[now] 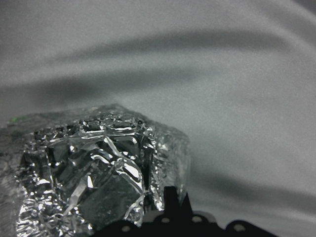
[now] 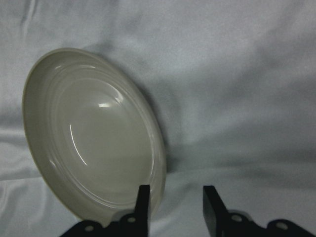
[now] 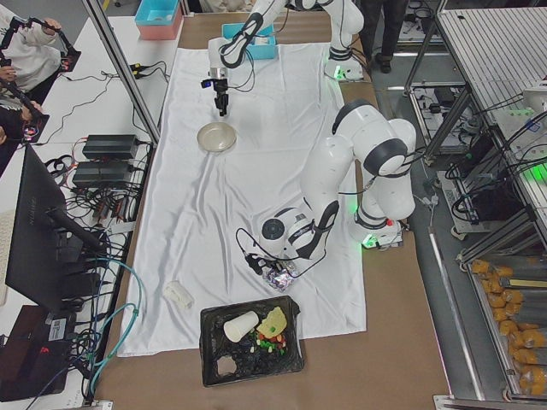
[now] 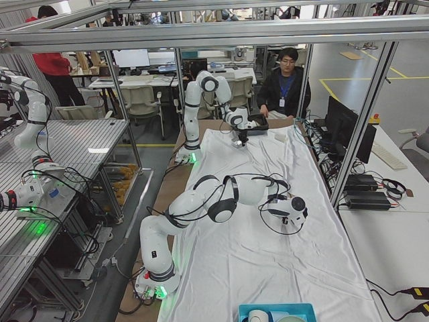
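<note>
My left gripper is closed on the right edge of a crinkled silver foil packet [image 1: 89, 173], its dark fingertips close together at the bottom of the left wrist view. In the camera left view the packet [image 3: 280, 278] is on the white cloth, beside the black tray. My right gripper stands open with nothing between its fingers, over the cloth at the rim of a beige plate [image 2: 91, 123]. That plate [image 3: 216, 137] lies on the far half of the cloth.
The black tray [image 3: 214, 342] holds a white cylinder, a yellow piece and colourful small bits. A pale object [image 3: 178, 294] lies to its upper left. A blue bin [image 4: 301, 308] sits at the far end. Mid-cloth is clear.
</note>
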